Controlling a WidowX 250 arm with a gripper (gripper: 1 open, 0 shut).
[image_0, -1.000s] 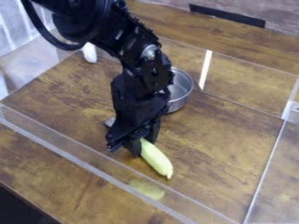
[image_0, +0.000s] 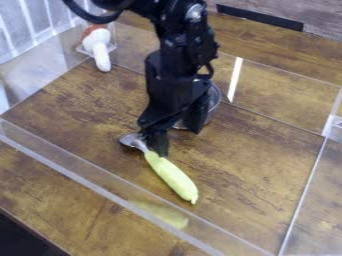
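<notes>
My black gripper (image_0: 163, 122) hangs over the middle of the wooden board, open, its fingers above a utensil that lies on the board. That utensil has a pale yellow-green handle (image_0: 174, 178) pointing toward the lower right and a grey metal end (image_0: 132, 142) at the upper left. A round metal bowl (image_0: 214, 97) is partly hidden behind the gripper.
A white object with an orange part (image_0: 96, 42) stands at the back left. Clear plastic walls edge the board at the left, front and right. Bare wood lies to the left and right of the gripper.
My gripper has risen and moved back, away from the yellow-green handle, uncovering more of it and the metal end; it now covers more of the bowl.
</notes>
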